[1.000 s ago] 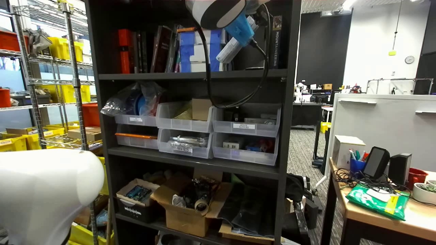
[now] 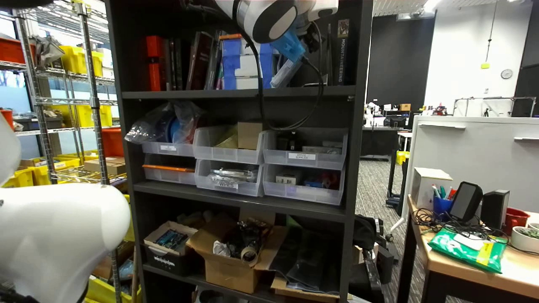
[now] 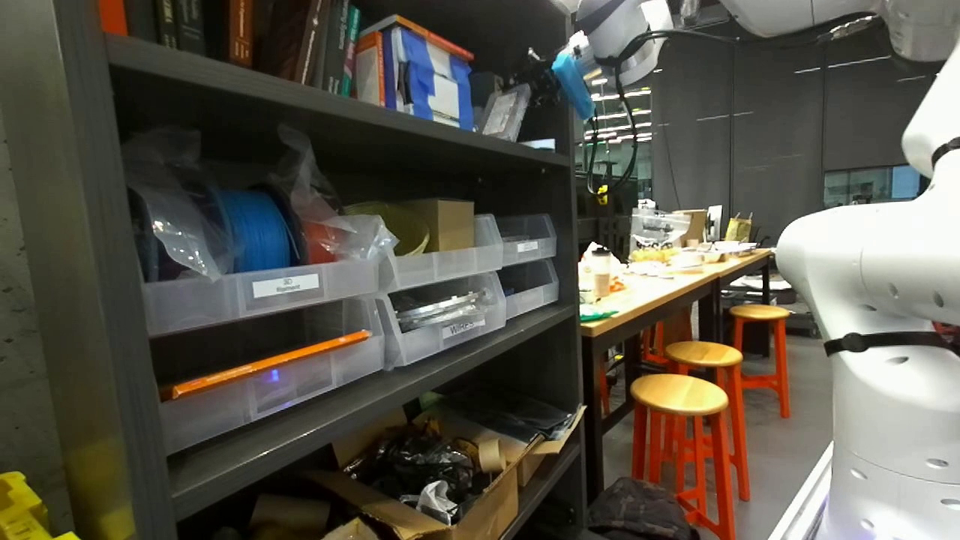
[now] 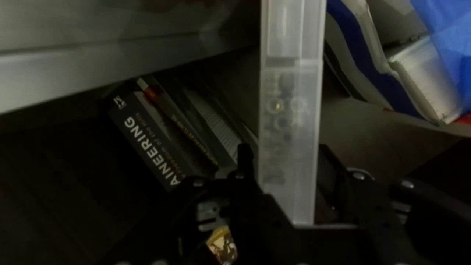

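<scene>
A clear plastic box (image 4: 289,132) with small dark items inside stands between the dark fingers of my gripper in the wrist view. Whether both fingers press on it is too dark to tell. On the top shelf, the same box (image 3: 505,112) leans at a tilt beside a stack wrapped in blue and white (image 3: 432,76). Its lower end is at the shelf board. My gripper (image 3: 540,79) is at its upper right, and the blue part of the arm (image 2: 289,45) hides some of the box (image 2: 285,73) in exterior view 1.
Dark books, one marked MOUNTAINEERING (image 2: 343,53), stand at the right end of the top shelf (image 2: 227,94). Red and dark books (image 2: 155,63) fill its left. Clear bins (image 2: 303,159) occupy the shelf below. A black cable (image 2: 319,96) loops down from the arm.
The clear box has come down lower, toward the shelf board. The arm's blue part has shifted slightly left, and the white arm section above has moved down and slightly left.
</scene>
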